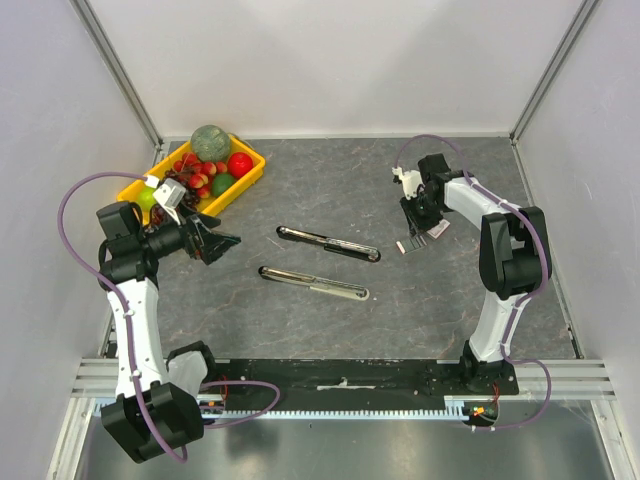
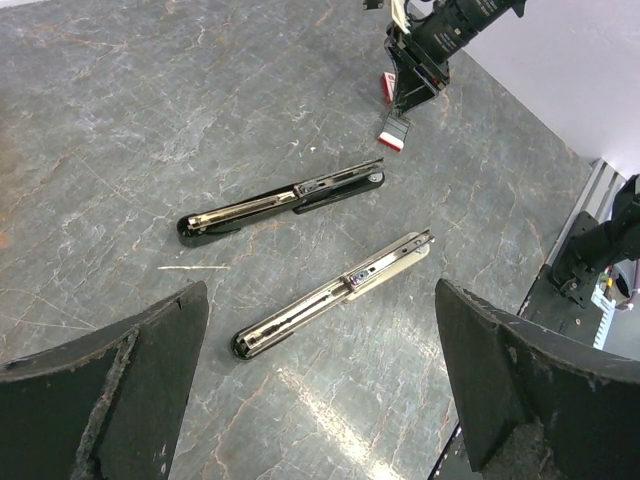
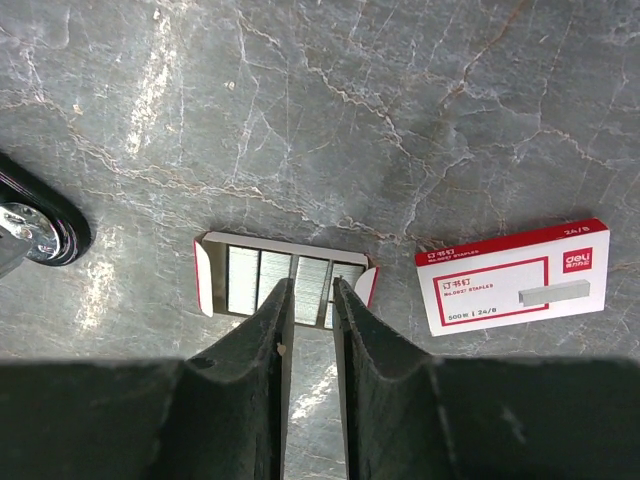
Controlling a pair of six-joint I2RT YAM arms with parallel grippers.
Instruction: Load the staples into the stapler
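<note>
Two long staplers lie opened out on the grey table: a black one point(image 1: 328, 243) and, nearer the front, a white-and-black one point(image 1: 313, 283). An open tray of staples point(image 3: 290, 278) holds several silver strips side by side. To its right in the right wrist view lies a red and white staple box point(image 3: 515, 279). My right gripper is over the open tray, its fingertips a narrow gap apart above the strips; whether they touch a strip cannot be told. Left of the staplers, my left gripper point(image 1: 222, 240) hangs wide open and empty.
A yellow basket point(image 1: 250, 180) of fruit stands at the back left, close to the left arm. A thin pale stick point(image 2: 194, 267) lies near the staplers. The back middle and front right of the table are clear.
</note>
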